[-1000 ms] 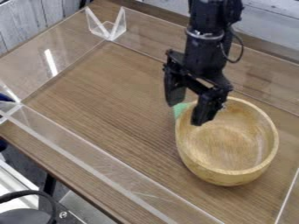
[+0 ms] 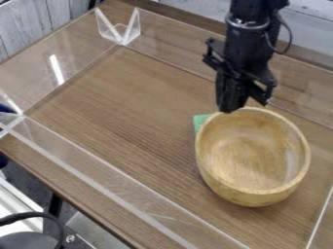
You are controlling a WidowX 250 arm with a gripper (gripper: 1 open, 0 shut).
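Observation:
The black gripper [image 2: 229, 97] is at the upper right, just above the back rim of a light wooden bowl [image 2: 251, 177]. Its fingers point down and look shut, with nothing visible between them. A small green object [image 2: 201, 122] lies at the bowl's back left, partly hidden by the bowl.
The wooden table [image 2: 111, 117] is mostly clear across the middle and left. A small clear plastic piece [image 2: 119, 27] stands at the back left. A transparent strip runs along the front left, and black cables lie in the lower left corner.
The gripper has risen and moved back from over the bowl. The bowl and the green object look almost unmoved.

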